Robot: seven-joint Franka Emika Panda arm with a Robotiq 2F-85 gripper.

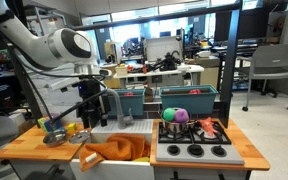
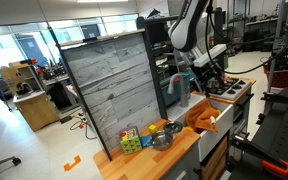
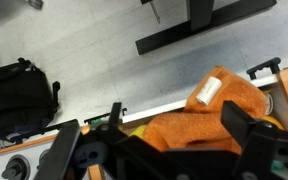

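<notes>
An orange cloth lies draped across the white sink and its front rim. In exterior view 2 the cloth hangs over that rim. My gripper is above the left side of the sink, apart from the cloth. In the wrist view the gripper is open, its black fingers spread wide. Between and beyond them shows the orange cloth, with a small white piece on it. Yellow material peeks out beside the cloth.
A metal bowl, a lid, a small yellow block and a colourful box stand on the wooden counter left of the sink. A stove with a pot and colourful toys is on the right. The faucet rises behind the sink, close to the arm.
</notes>
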